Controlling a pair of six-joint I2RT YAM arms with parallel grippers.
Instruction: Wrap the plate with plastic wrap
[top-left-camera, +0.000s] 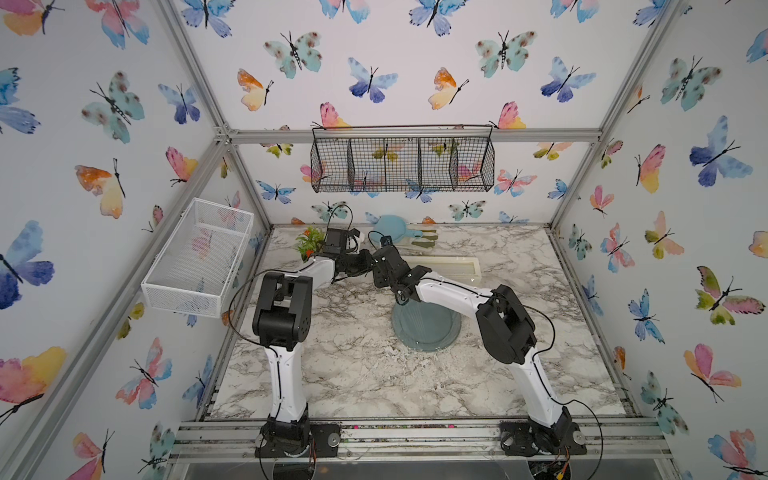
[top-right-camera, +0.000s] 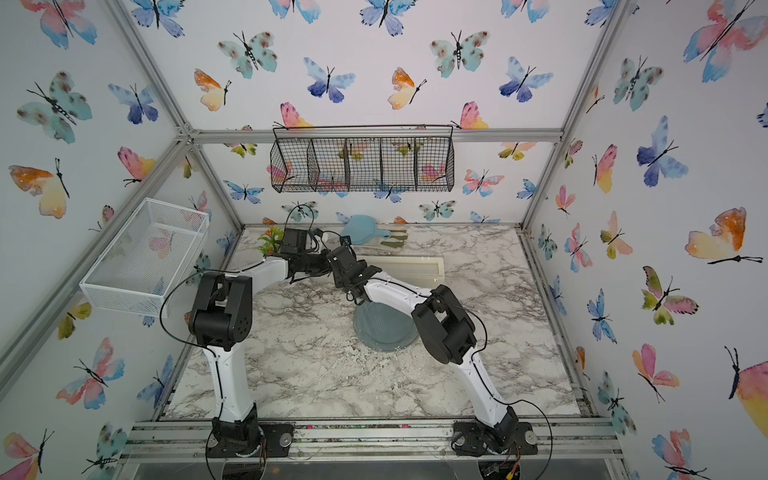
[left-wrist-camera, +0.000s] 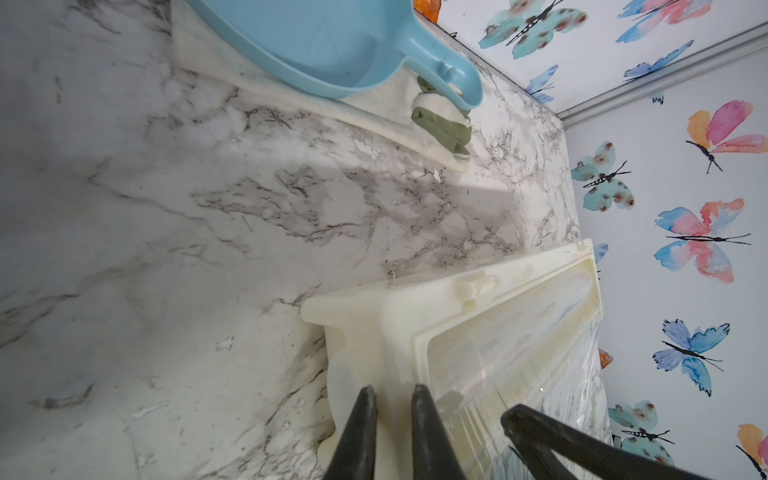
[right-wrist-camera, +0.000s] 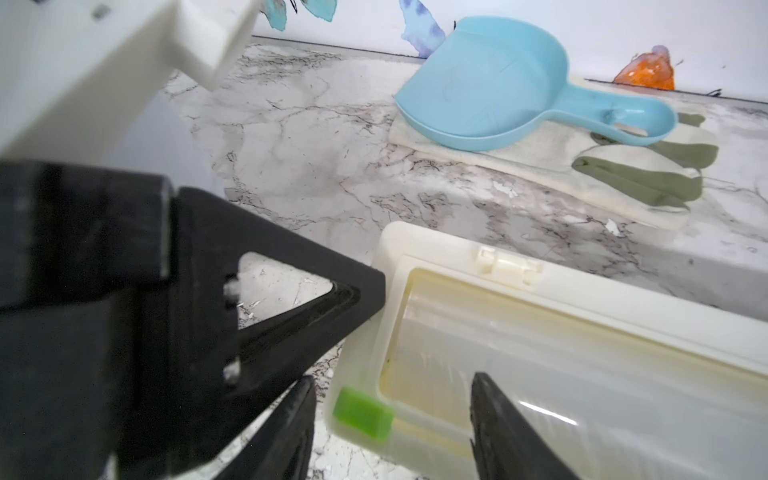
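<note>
The cream plastic wrap dispenser (right-wrist-camera: 576, 300), with a clear window in its lid, lies near the back of the counter. My left gripper is shut on the dispenser's left end. A green slider (right-wrist-camera: 364, 413) sits at that end's front corner. Over the same corner my right gripper stands open, its two fingers apart on either side of the slider; whether they touch it I cannot tell. The round blue-grey plate (top-left-camera: 426, 329) rests on the counter in front of the dispenser, partly hidden by my right arm in both top views.
A blue dustpan (right-wrist-camera: 496, 88) lies on a cream and green cloth (right-wrist-camera: 640, 180) behind the dispenser. A small potted plant (top-left-camera: 309, 241) stands at the back left. White bits are scattered near the plate; the counter (top-left-camera: 552, 320) is clear at right.
</note>
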